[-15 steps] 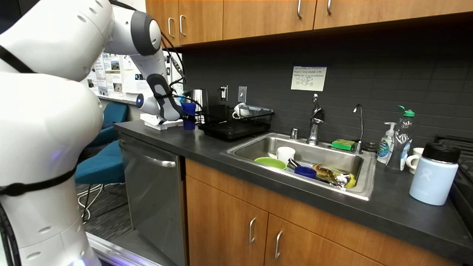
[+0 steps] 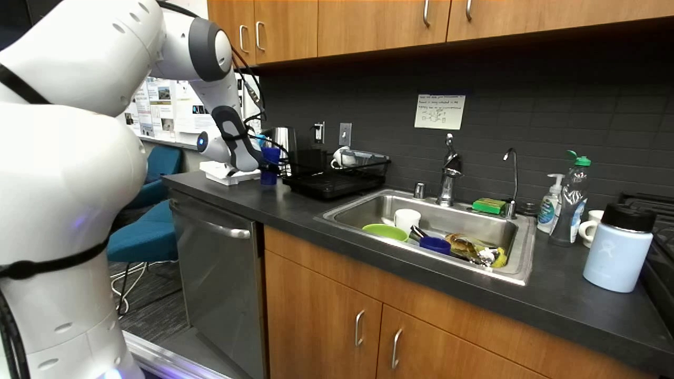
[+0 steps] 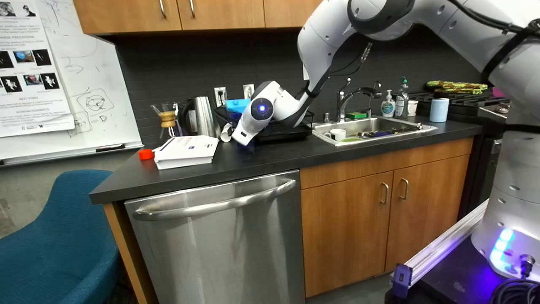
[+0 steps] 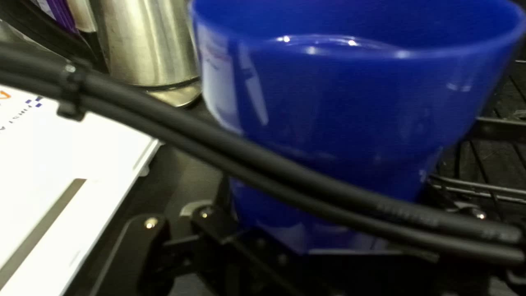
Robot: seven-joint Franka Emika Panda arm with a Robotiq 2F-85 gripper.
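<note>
A deep blue cup (image 4: pixel 340 108) stands upright and fills much of the wrist view, its inside seen only near the rim. In exterior view 1 the same cup (image 2: pixel 269 176) is on the dark counter, left of the black dish rack. My gripper (image 2: pixel 270 167) is low at the cup, black cables crossing in front of the lower part. Black finger linkage (image 4: pixel 217 224) shows along the bottom of the wrist view. Cables and the gripper body hide the cup's base and the fingertips, so the grip itself does not show. In exterior view 2 my hand covers most of the cup.
Beside the cup lie a white paper-topped stack (image 3: pixel 184 151) and a steel kettle (image 3: pixel 203 116). A black dish rack (image 2: pixel 335 183) stands to the right. Farther right, the sink (image 2: pixel 522 252) holds a white mug (image 2: pixel 407 218), a green bowl (image 2: pixel 385 231) and other dishes.
My arm's wrist has shifted very slightly to the right in exterior view 1. The cup stays at nearly the same spot; the sink and its dishes look unchanged.
</note>
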